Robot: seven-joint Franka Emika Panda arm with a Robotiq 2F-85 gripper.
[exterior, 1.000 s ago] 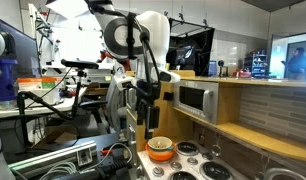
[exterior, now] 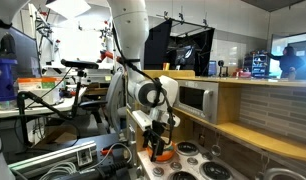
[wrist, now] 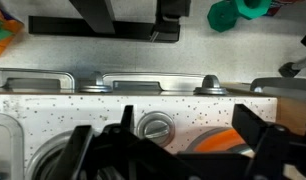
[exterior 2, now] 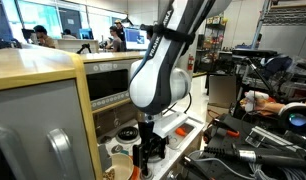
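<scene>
My gripper is open in the wrist view, with its two dark fingers set well apart. Below it lie a speckled counter strip and a round metal knob (wrist: pixel 155 126). An orange pot (wrist: pixel 222 140) shows at the lower right, partly behind the right finger. In exterior view 1 the gripper (exterior: pixel 159 146) hangs low over the stove at the orange pot (exterior: pixel 166 155), hiding part of it. Exterior view 2 has the gripper (exterior 2: pixel 149 150) beside a pale-insided pot (exterior 2: pixel 120 168). Whether the fingers touch a pot cannot be told.
Several round burners (exterior: pixel 189 149) lie to the right of the pot. A microwave (exterior: pixel 196 97) and a wooden shelf (exterior: pixel 243 105) stand behind. Metal handles (wrist: pixel 158 82) run along the counter's edge, and a green object (wrist: pixel 223 16) sits at the top right.
My arm has come down and moved away from exterior view 1's camera, bringing the gripper to the orange pot. The pot has not visibly moved.
</scene>
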